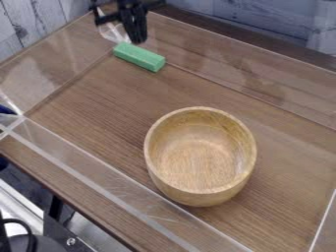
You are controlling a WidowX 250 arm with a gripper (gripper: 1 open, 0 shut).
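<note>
A green block (140, 57) lies on the wooden table near the back, left of centre. My gripper (124, 22) is raised behind it at the top edge of the view, dark and blurred; whether it is open or shut I cannot tell. A pale, translucent object just left of the gripper is partly hidden.
A large light wooden bowl (199, 156) stands at the front right of the table. The middle and left of the table are otherwise clear. A clear strip runs along the left and front edge, with dark items beyond it at the bottom left.
</note>
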